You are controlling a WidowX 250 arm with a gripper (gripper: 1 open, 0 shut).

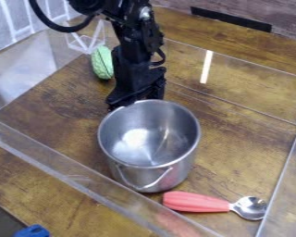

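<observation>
A steel pot [148, 148] with a wire handle sits in the middle of the wooden floor of a clear-walled enclosure. The black gripper [133, 91] is low at the pot's far rim, partly hidden behind it; whether its fingers are open or shut, or touch the rim, cannot be made out. A pale green cabbage-like object [101, 63] lies just left of the arm. A spoon with a pink handle [200, 201] lies below the pot at the right.
Clear plastic walls edge the workspace at left, front and right. The wooden surface [237, 111] right of the pot is bare. A blue object [32, 230] is at the bottom left, outside the wall.
</observation>
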